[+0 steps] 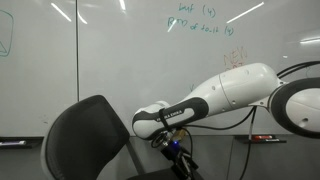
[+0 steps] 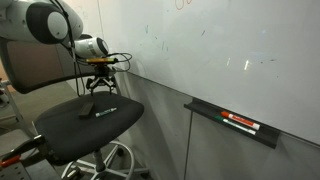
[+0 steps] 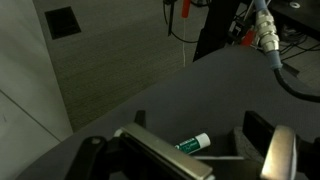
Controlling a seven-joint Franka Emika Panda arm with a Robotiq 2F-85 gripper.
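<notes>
A black office chair seat bears a white marker with a teal end and a dark block, perhaps an eraser. My gripper hangs over the far part of the seat, apparently above both things. From the wrist, the marker lies between and beyond the fingers, partly behind the left one. Close to the right finger is the dark block, partly hidden. A gap separates the two fingers of the gripper, and nothing shows held in it.
Behind the chair rises a whiteboard with writing. Its tray carries red and green markers. The chair's backrest stands beside the arm. Cables hang near the wrist.
</notes>
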